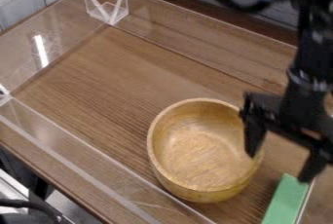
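Observation:
My gripper (281, 140) is at the right of the camera view, low over the area between a tan oval bowl (196, 155) and a green rectangular object (283, 208) at the bottom right. It is dark and blurred, with its fingers pointing down and apart, open. I see nothing clearly held between them. Part of the bowl's right rim is behind or beside the fingers.
A clear V-shaped plastic piece (107, 4) stands at the back left. The wooden surface (92, 82) is otherwise free on the left and centre, bordered by clear walls.

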